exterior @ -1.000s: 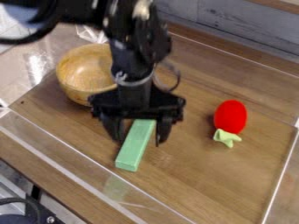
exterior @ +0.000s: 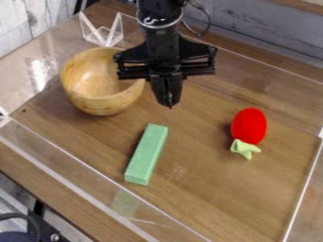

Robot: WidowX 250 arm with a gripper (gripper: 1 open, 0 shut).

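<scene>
My gripper [exterior: 167, 95] hangs over the upper middle of the table, just right of a wooden bowl [exterior: 98, 87]; whether its fingers are open or shut is hard to make out. A light green block [exterior: 146, 154] lies on the table below it, apart from the gripper. At the right sits a red rounded object [exterior: 248, 125] with a pale green piece [exterior: 245, 148] at its lower end.
A white wire-like object [exterior: 104, 30] stands behind the bowl at the back left. Clear rims edge the table at left and right. The front right and back right of the wooden table [exterior: 240, 198] are bare.
My gripper has moved up and back, away from the green block, which now shows fully and lies where it was.
</scene>
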